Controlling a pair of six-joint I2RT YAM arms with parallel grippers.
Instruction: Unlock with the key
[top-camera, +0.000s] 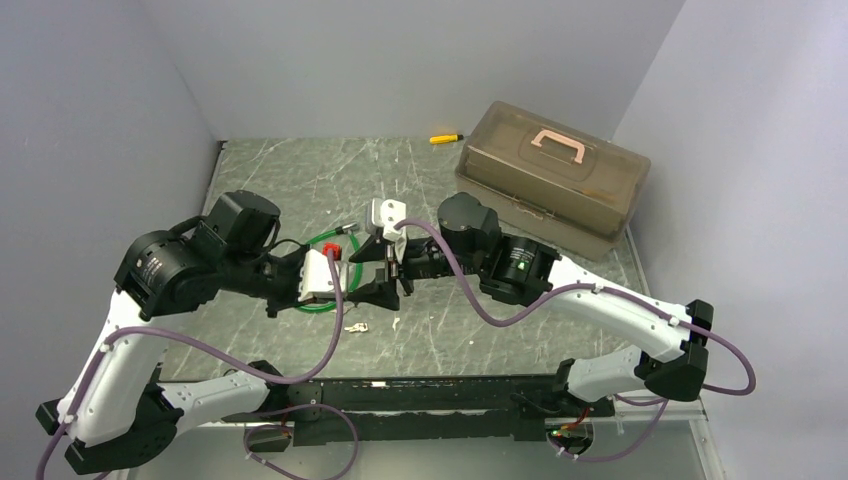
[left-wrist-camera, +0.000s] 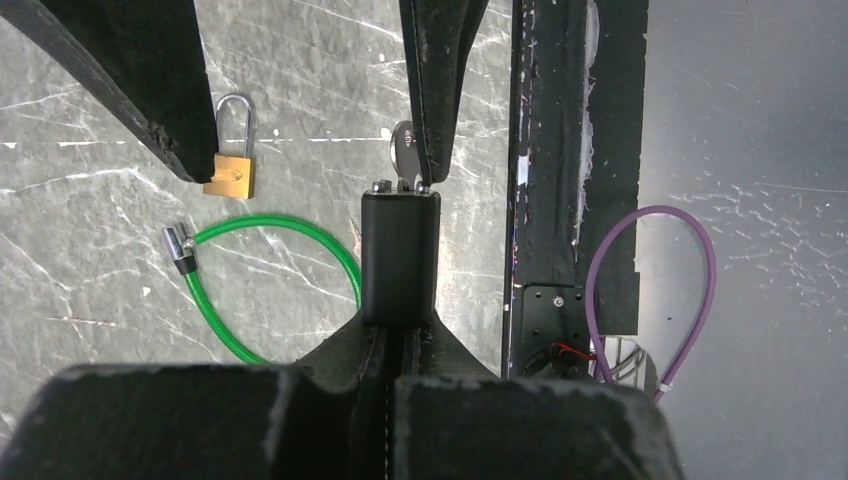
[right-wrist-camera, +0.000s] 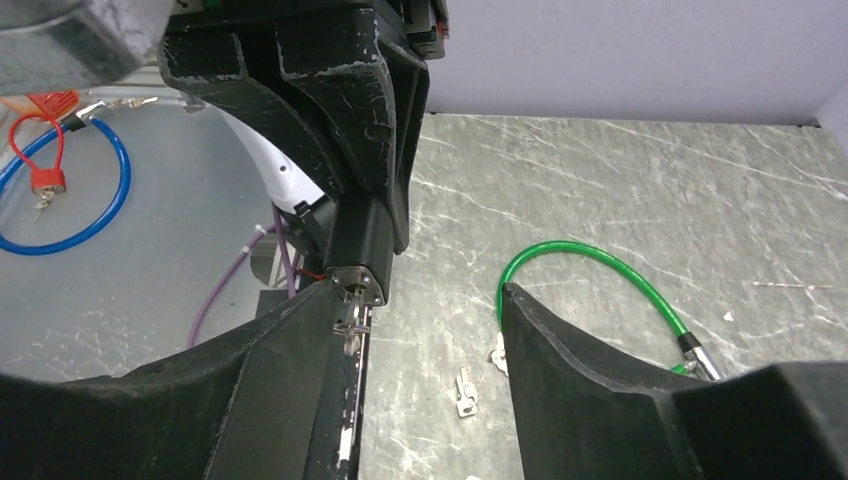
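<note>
A small black lock body (left-wrist-camera: 400, 258) is clamped between the fingers of my left gripper. From its end face sticks a silver key, pointing down in the right wrist view. My right gripper (top-camera: 360, 271) is open around this key, with one finger (left-wrist-camera: 435, 85) close beside it and the other (left-wrist-camera: 150, 90) well apart. Whether the near finger touches the key cannot be told. In the top view a small red part (top-camera: 331, 250) shows at the left gripper's end; the key is hidden there.
A brass padlock (left-wrist-camera: 232, 177) lies on the table near a looped green cable (left-wrist-camera: 270, 220). Loose keys (top-camera: 357, 327) lie in front. At the back stand a toolbox (top-camera: 550, 165) and a yellow-handled tool (top-camera: 443, 139). Free table lies to the right.
</note>
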